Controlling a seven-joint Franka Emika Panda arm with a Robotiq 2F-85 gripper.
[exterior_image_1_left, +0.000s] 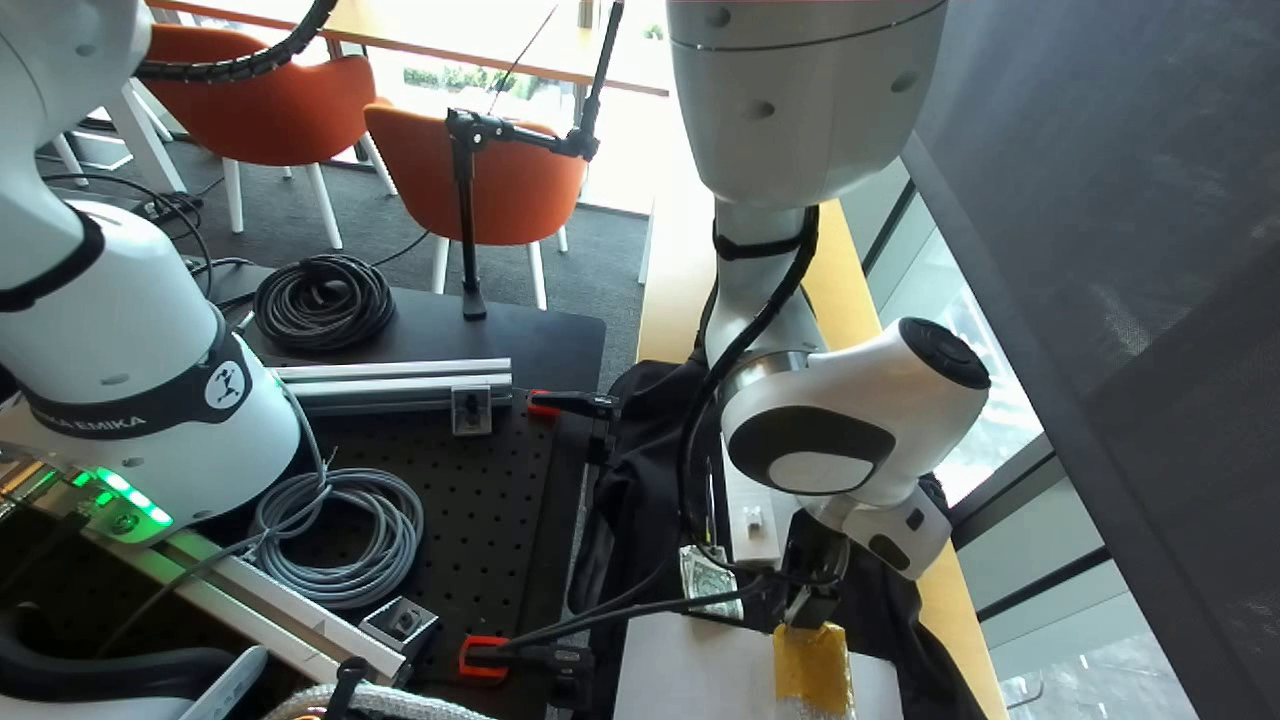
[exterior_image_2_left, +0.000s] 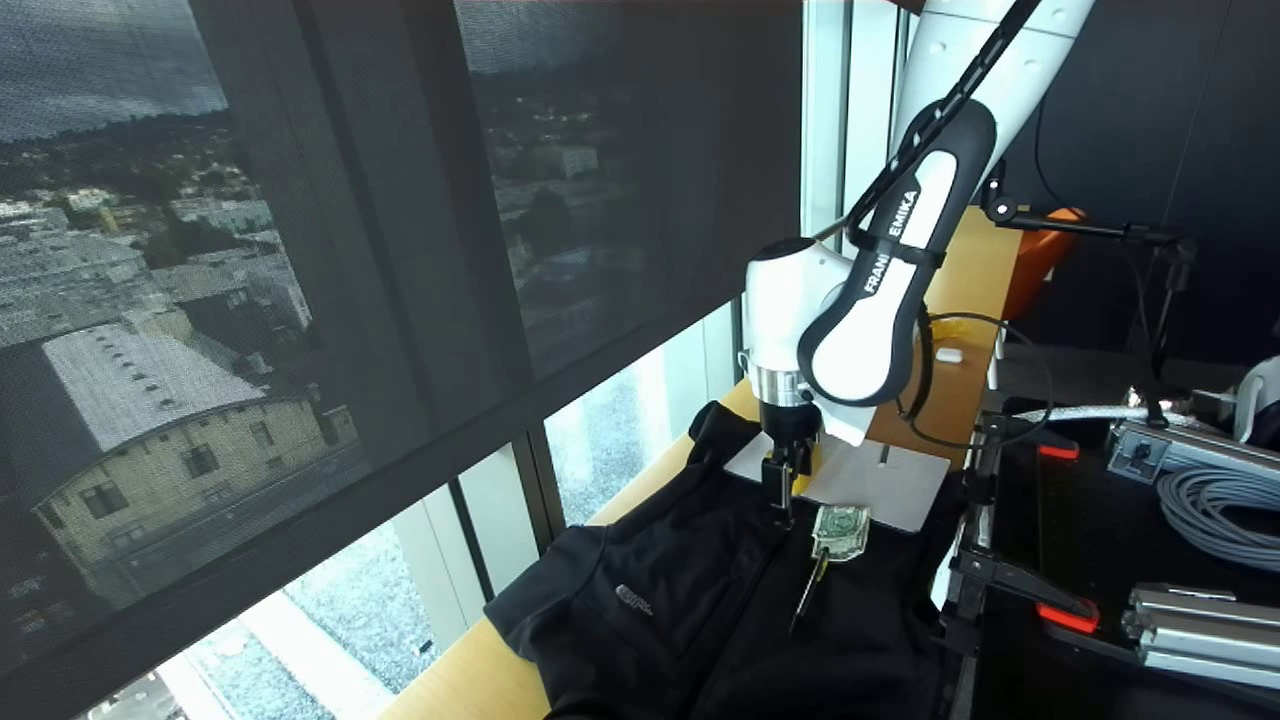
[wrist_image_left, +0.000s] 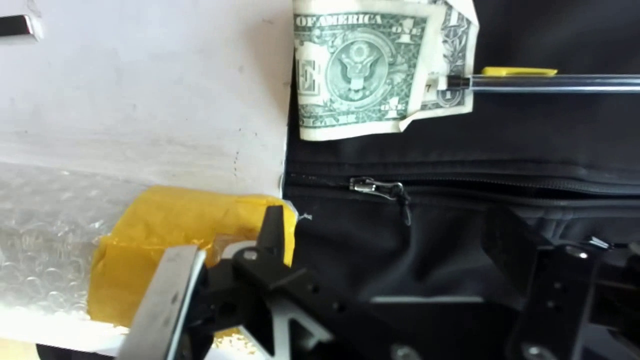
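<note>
My gripper stands open low over the black jacket, its fingers wide apart with only dark cloth and empty space showing between them. In the wrist view, the left finger overlaps the end of a yellow-taped bubble-wrap bundle; whether they touch I cannot tell. A folded dollar bill lies beyond the gripper, beside the edge of a white board. Across the bill's right part rests the tip of a clear pen with a yellow clip. A metal zipper pull lies on the jacket.
Window glass and a dark blind run along one side of the wooden ledge. On the other side, a black perforated table carries red-tipped clamps and coiled cable. The jacket's front part is mostly clear.
</note>
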